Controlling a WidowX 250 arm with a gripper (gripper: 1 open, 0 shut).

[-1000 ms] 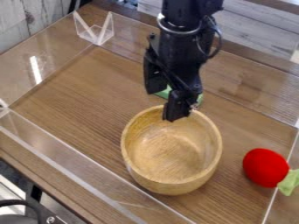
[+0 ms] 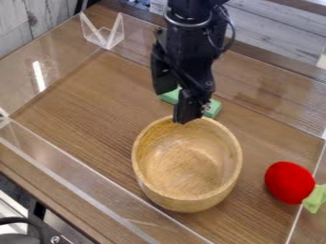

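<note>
The black robot arm comes down from the top center, its gripper (image 2: pixel 181 100) open above the back rim of a beige bowl (image 2: pixel 188 172). Behind and partly under the gripper lies a green block (image 2: pixel 207 108), partly hidden by the fingers. A red round object (image 2: pixel 288 181) with a pale green part (image 2: pixel 315 199) sits at the right, beside the bowl.
A wooden tabletop (image 2: pixel 76 114) has clear room on the left and at the back right. A clear plastic object (image 2: pixel 105 30) stands at the back left. A dark cable curves at the bottom left corner.
The gripper has shifted slightly up and back, a little to the left. The bowl and red object look unmoved.
</note>
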